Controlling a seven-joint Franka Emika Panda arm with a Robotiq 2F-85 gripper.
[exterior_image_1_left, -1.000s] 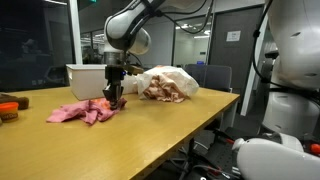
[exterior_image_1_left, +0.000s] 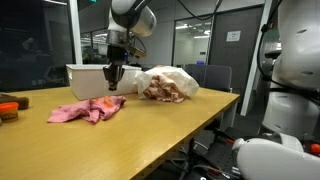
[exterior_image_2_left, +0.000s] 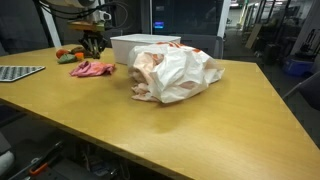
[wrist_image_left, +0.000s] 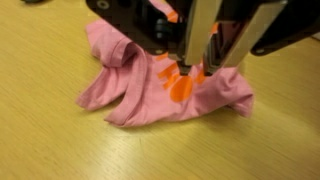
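Observation:
A pink cloth (exterior_image_1_left: 88, 108) with an orange print lies crumpled on the wooden table (exterior_image_1_left: 150, 140). In the wrist view the cloth (wrist_image_left: 165, 98) spreads below my fingers, two flat ends pointing toward the viewer. My gripper (exterior_image_1_left: 112, 86) hangs above the cloth's right part, seen apart from it. From the other side, the gripper (exterior_image_2_left: 96, 50) is over the far end of the cloth (exterior_image_2_left: 93, 69). A gap shows between the two fingers, so the gripper stands at least partly open. Nothing is visibly held, though the tips are dark.
A large crumpled white bag (exterior_image_2_left: 175, 72) with brownish stuff in it and a white box (exterior_image_2_left: 140, 43) stand further along the table. A small tub with an orange lid sits at the left edge. A grid-like tray (exterior_image_2_left: 18, 73) lies near the cloth. The table's front stretch is bare.
My gripper has risen from down at the cloth to above it. The cloth now lies lower and flatter where the gripper was.

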